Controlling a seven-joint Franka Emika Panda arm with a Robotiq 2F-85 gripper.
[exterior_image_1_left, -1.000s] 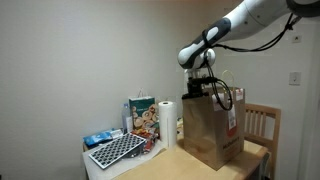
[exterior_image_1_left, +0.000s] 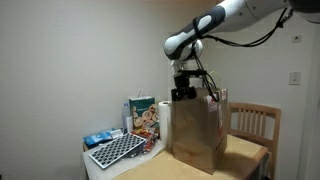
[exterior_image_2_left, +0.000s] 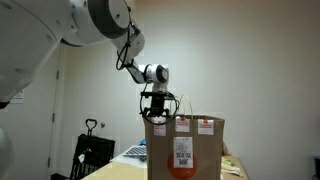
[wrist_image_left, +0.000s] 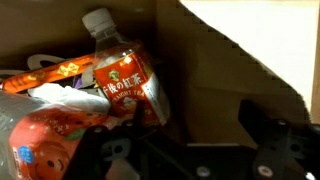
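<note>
A large brown paper bag (exterior_image_1_left: 200, 135) stands on the table, its printed face with a white label (exterior_image_2_left: 183, 152) turned toward the second exterior camera. My gripper (exterior_image_2_left: 157, 112) is at the bag's open top, partly hidden by its rim in the first exterior view. Looking down into the bag, the wrist view shows my gripper open, its dark fingers (wrist_image_left: 262, 125) spread apart. Left of centre lies a tea bottle with a white cap and red label (wrist_image_left: 125, 82). The left finger overlaps the bottle's lower end; contact cannot be judged.
Inside the bag, a clear plastic-wrapped red item (wrist_image_left: 45, 145) and an orange packet (wrist_image_left: 55, 72) crowd the left side. On the table are a dark grid tray (exterior_image_1_left: 117, 149), a paper roll (exterior_image_1_left: 165, 122) and a patterned bag (exterior_image_1_left: 143, 115). A wooden chair (exterior_image_1_left: 255, 122) stands behind.
The arm and gripper have shifted left in the first exterior view. The paper bag has moved left with them and turned slightly.
</note>
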